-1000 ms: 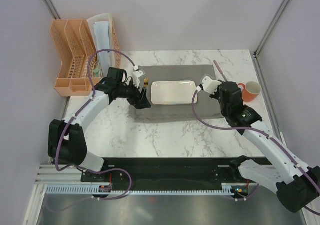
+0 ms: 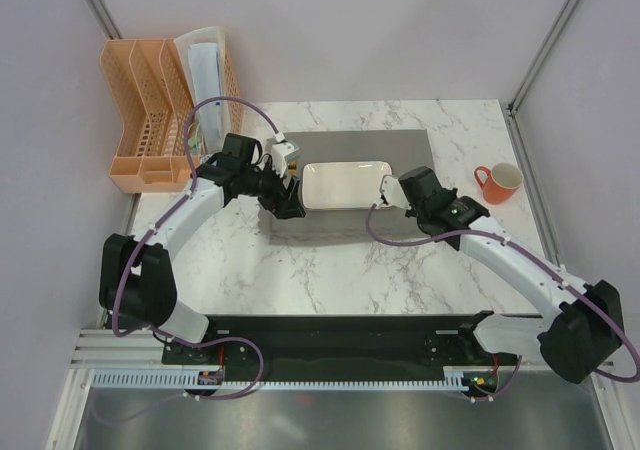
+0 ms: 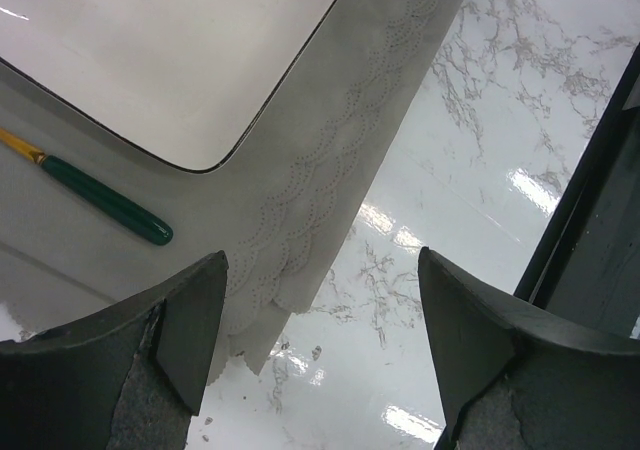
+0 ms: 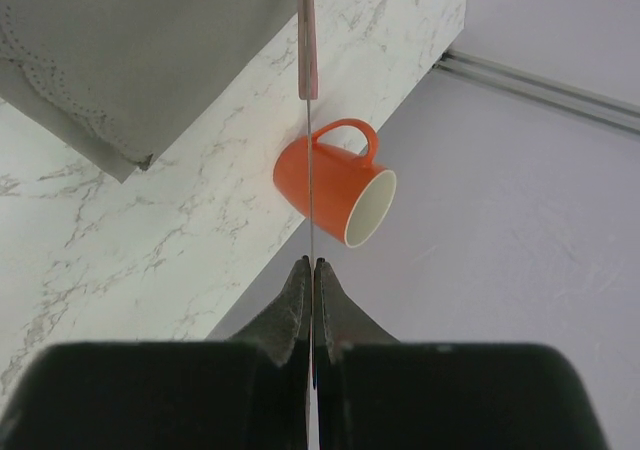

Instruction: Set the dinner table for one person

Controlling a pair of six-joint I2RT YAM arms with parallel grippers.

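A white rectangular plate with a dark rim (image 2: 347, 185) rests on the grey placemat (image 2: 350, 145). My left gripper stands open over the mat's edge, with nothing between its fingers. Close by, a green-handled utensil with a gold neck (image 3: 105, 200) lies on the mat beside the plate; its far end is out of the left wrist view. At the plate's right side, my right gripper is shut on the thin, edge-on part of a pink-handled utensil (image 4: 306, 50), whose handle points away from the fingers. The top view hides this utensil behind the arm.
An orange mug (image 2: 499, 183) stands right of the mat, close to the right arm. At the back left is a peach rack (image 2: 150, 110) with a pale cloth (image 2: 206, 85) in it. Bare marble (image 2: 330, 280) shows in front of the mat.
The right gripper has moved left toward the plate and turned, and the pink handle has gone from sight in the top view. My left gripper has shifted slightly right.
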